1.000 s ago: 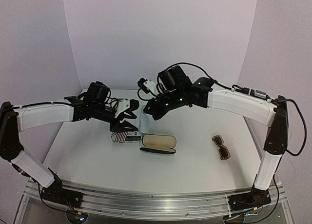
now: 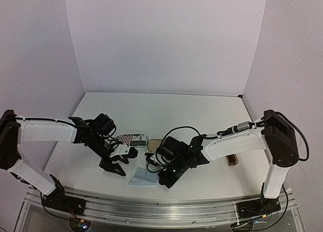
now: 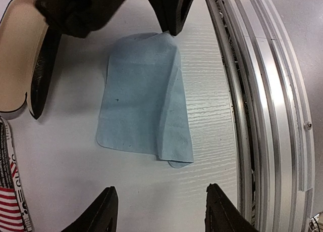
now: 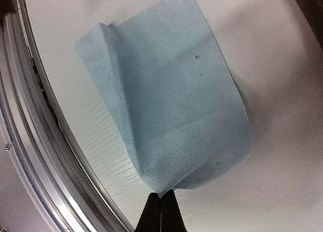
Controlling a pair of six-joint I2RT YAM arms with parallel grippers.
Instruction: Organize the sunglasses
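A light blue cloth lies on the front of the table, one long side folded over, as the left wrist view shows. In the right wrist view, my right gripper is shut on a gathered corner of the cloth. My left gripper stands open beside the cloth's other end, nothing between its fingers. The brown sunglasses lie on the right, partly covered by my right arm. An open glasses case with tan lining sits behind the cloth, half hidden by that arm.
A striped, patterned case stands left of the tan-lined one, close behind my left gripper. A metal rail runs along the table's front edge. The back of the table is clear.
The cloth hung from my right gripper one second ago; now it lies at the front. My right arm swung forward and down. The left arm came forward beside the cloth.
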